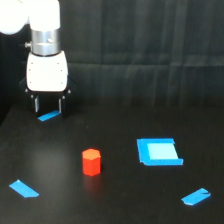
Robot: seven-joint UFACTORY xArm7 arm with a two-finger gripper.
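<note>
A red block [91, 162] stands on the black table, left of the middle of the camera view. My gripper [48, 103] hangs at the upper left, pointing down, farther back than the block and well apart from it. Its two dark fingers are spread open, and nothing shows between them. To the right of the block lies a pale square outlined with blue tape [143, 151]; no object rests on it.
Blue tape strips lie on the table at the front left [24, 188], at the front right [196, 197] and just under the gripper [49, 116]. A dark curtain [140, 50] closes off the back. Between the block and the taped square the table is clear.
</note>
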